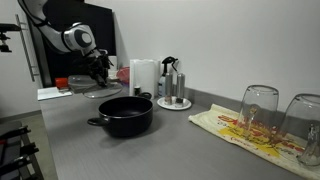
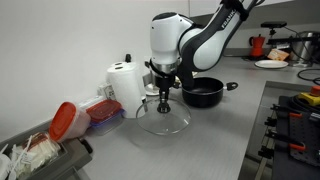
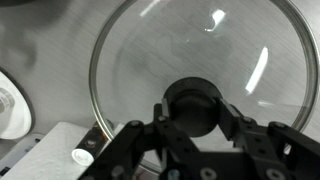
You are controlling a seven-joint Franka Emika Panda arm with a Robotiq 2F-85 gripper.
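A round glass lid (image 1: pixel 102 91) with a dark knob hangs above the grey table, to the left of the black two-handled pot (image 1: pixel 127 120) in exterior view 1. My gripper (image 1: pixel 102 80) is shut on the lid's knob from above. From the other side, the lid (image 2: pixel 152 123) is in the air with its rim tilted a little, and the pot (image 2: pixel 203 92) stands open behind it to the right. In the wrist view the round black knob (image 3: pixel 194 104) sits between my fingers, and the clear glass spreads around it.
Behind the pot stand a paper towel roll (image 1: pixel 143 75) and a plate of bottles and shakers (image 1: pixel 174 103). Two upturned glass jars (image 1: pixel 258 108) rest on a yellow-patterned cloth (image 1: pixel 222 122) at right. Red-lidded containers (image 2: pixel 103 112) lie beyond the lid. The table's front is clear.
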